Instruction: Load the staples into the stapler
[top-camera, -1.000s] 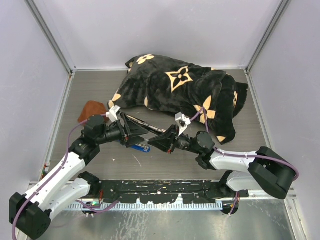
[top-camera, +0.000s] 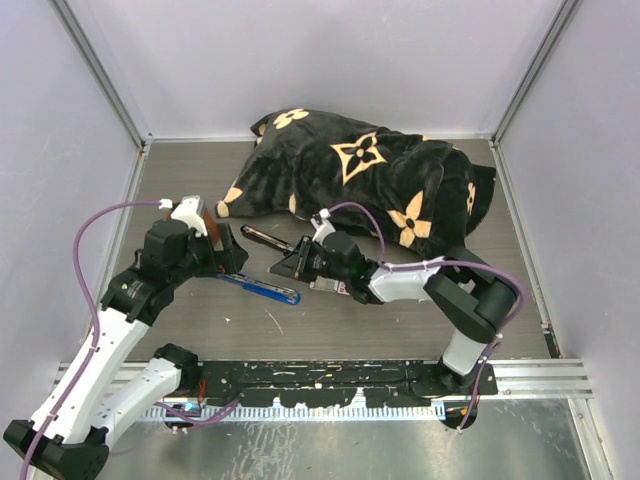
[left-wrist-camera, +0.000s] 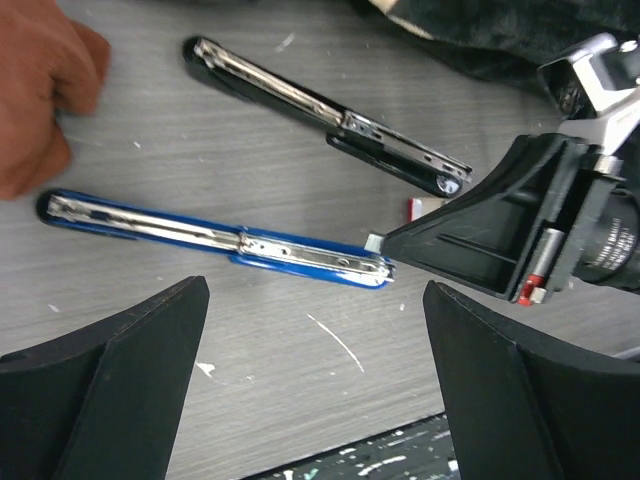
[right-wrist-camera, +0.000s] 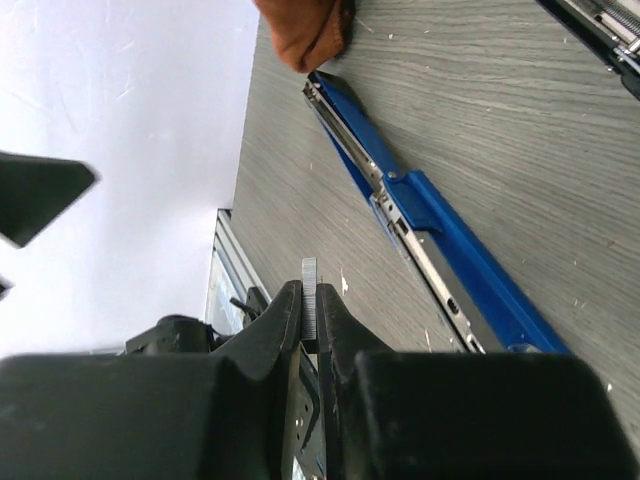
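The blue stapler lies opened out flat on the table, its metal channel facing up in the left wrist view. My right gripper is shut on a short silver staple strip, which sticks out past the fingertips. In the left wrist view that strip appears over the stapler's right end; whether it touches the channel cannot be told. The left gripper hangs above the stapler's other part, its fingers apart and nothing between them.
A black stapler, also opened out, lies behind the blue one. Brown cloth is at the left, and a dark patterned blanket fills the back. A small red and white box shows beside the right gripper. Bare table lies in front.
Both arms have moved left in the top view. The right gripper went from right of the blue stapler to near its right end; the left gripper drew back, away from the right one.
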